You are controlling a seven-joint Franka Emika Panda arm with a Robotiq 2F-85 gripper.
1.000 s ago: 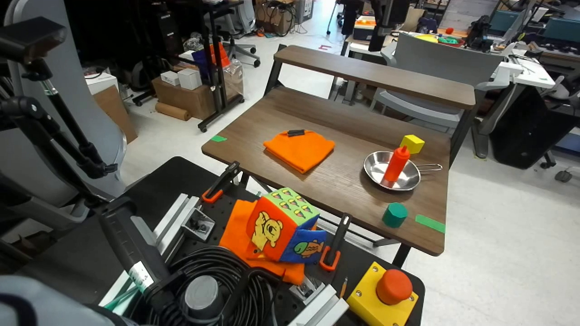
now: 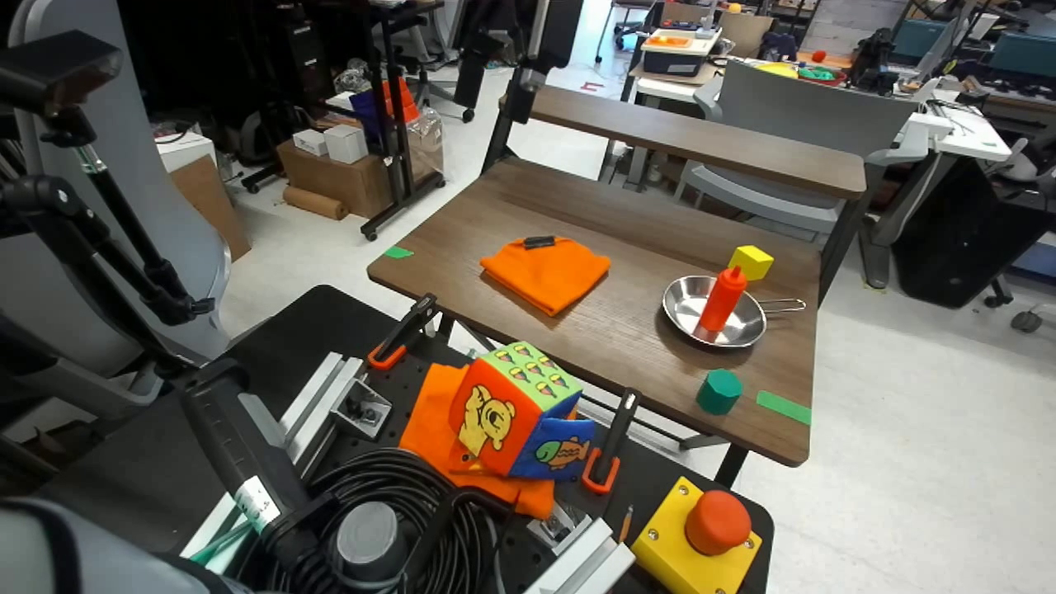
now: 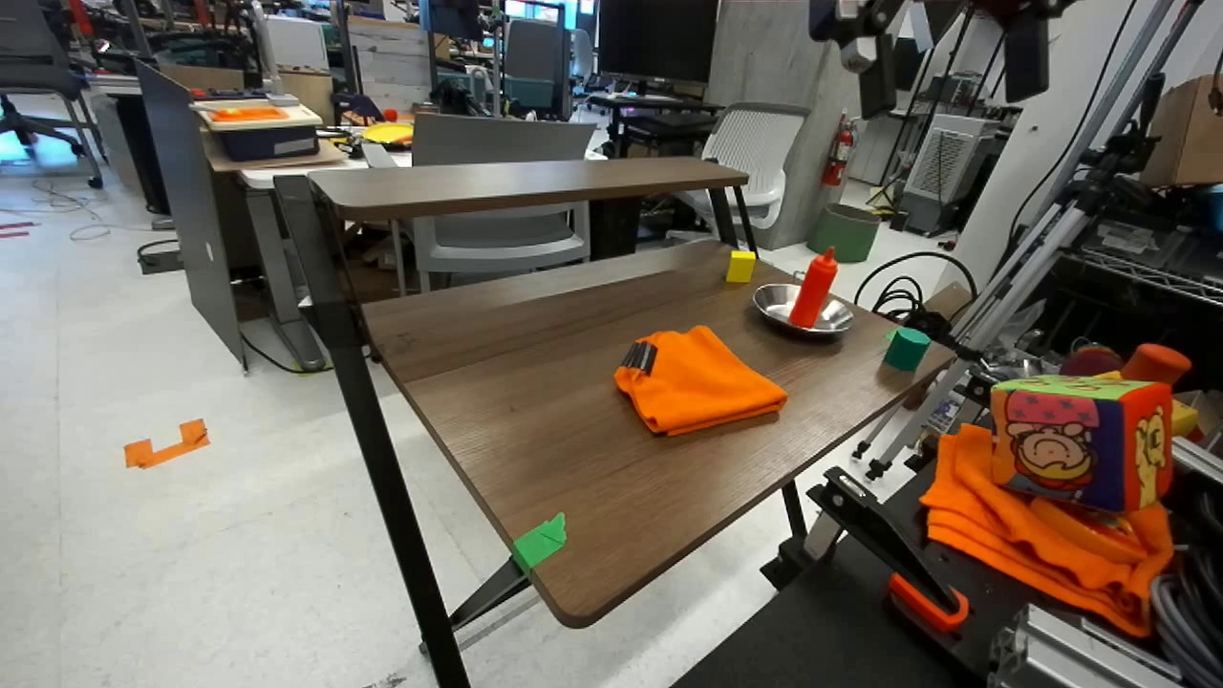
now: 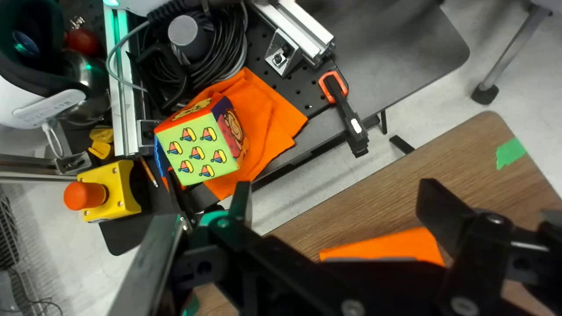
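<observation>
High above the table, my gripper (image 3: 954, 82) is open, its two black fingers well apart and the space between them empty. In the wrist view the gripper spans the lower half, hiding much of the tabletop. A folded orange cloth (image 2: 546, 275) with a black clip-like piece (image 2: 539, 242) on its edge lies on the brown table (image 2: 445, 233). To its right a red squeeze bottle (image 2: 723, 299) stands in a steel pan (image 2: 683, 297). A yellow block (image 2: 751, 262) sits behind the pan, and a green block (image 2: 719, 391) in front.
A raised shelf (image 2: 683, 139) runs along the table's back. In front, a black stand (image 2: 327, 317) carries a picture cube (image 2: 515, 411) on orange cloth, clamps, cables and a yellow box with a red button (image 2: 718, 523). The table's left part is clear.
In exterior view 1 my gripper has moved left along the top, from above the shelf's right half to near its left end. The things on the table have not moved.
</observation>
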